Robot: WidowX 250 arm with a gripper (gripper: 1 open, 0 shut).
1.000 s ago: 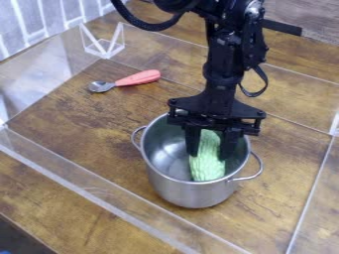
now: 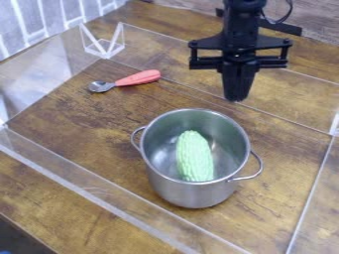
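A steel pot (image 2: 166, 184) with two handles stands on the wooden table, holding a pale green corn cob (image 2: 195, 157) that lies inside it. Above and behind the pot, at the top right of the camera view, hangs my black gripper (image 2: 236, 87), raised clear of both pot and corn. It is shut, with nothing visible between its fingers.
A spoon with a red handle (image 2: 137, 78) lies left of the gripper. A white wire-like object (image 2: 103, 42) is at the back left. Clear panels edge the table (image 2: 79, 198); bare wood surrounds the pot.
My gripper has risen out of the pot and moved up and back. The corn now rests in the pot, shifted slightly left from where it was a second ago.
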